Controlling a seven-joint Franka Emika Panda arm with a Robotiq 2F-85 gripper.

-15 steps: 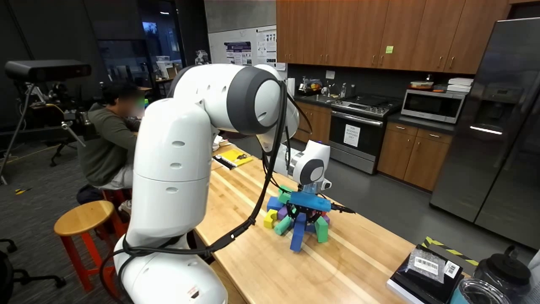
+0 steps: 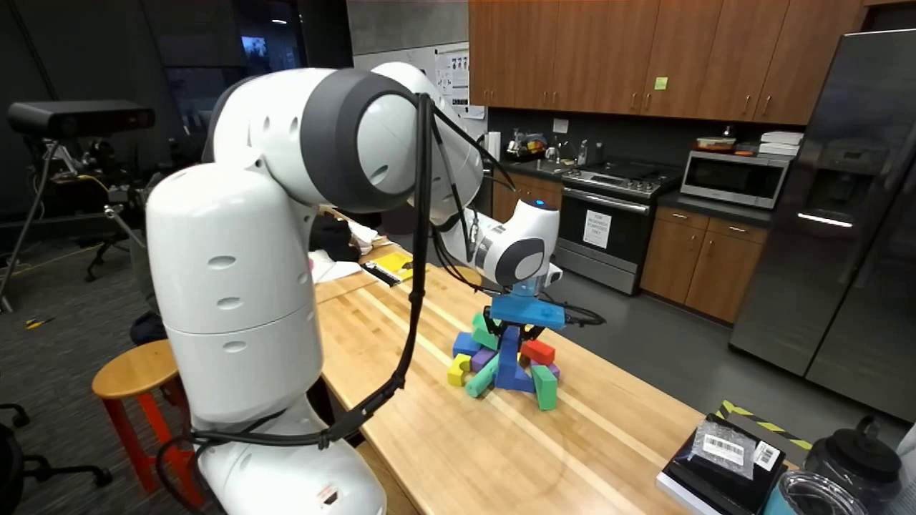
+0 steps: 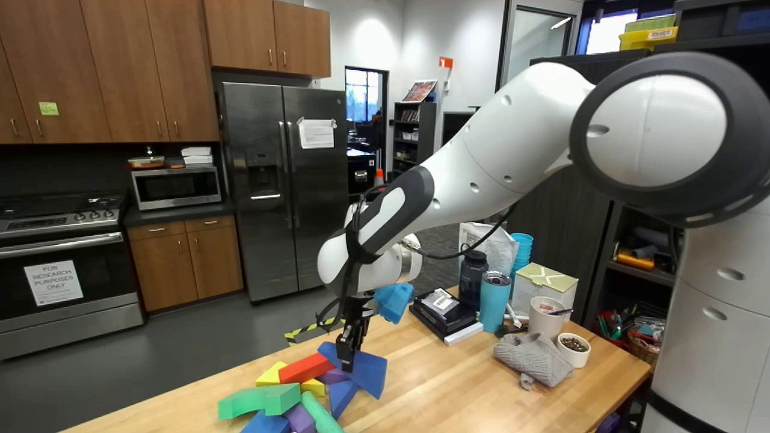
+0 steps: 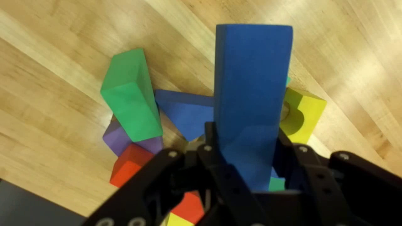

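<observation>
Held between the fingers of my gripper is a long blue block (image 4: 254, 83), and the fingers are shut on it. In exterior view 1 the same blue block (image 2: 507, 356) hangs tilted over the pile. Beneath and around it lie a blue triangular block (image 4: 188, 109), a green block (image 4: 130, 92), a yellow block with a rounded notch (image 4: 305, 113), a purple block (image 4: 117, 138) and a red block (image 4: 130, 164). A green cylinder (image 2: 481, 378) leans at the pile's near side. My own fingers cover part of the pile in the wrist view.
The wooden table (image 2: 515, 455) is bare in front of the pile. Toward its far end stand a black box (image 3: 444, 307), a blue tumbler (image 3: 494, 299), a white mug (image 3: 546, 317) and a grey cloth (image 3: 534, 357). A yellow item (image 2: 395, 265) lies at the other end.
My gripper has risen with the long blue block, which earlier lay lower, its near end reaching out toward the table front. The arm has shifted left and up in exterior view 1.
</observation>
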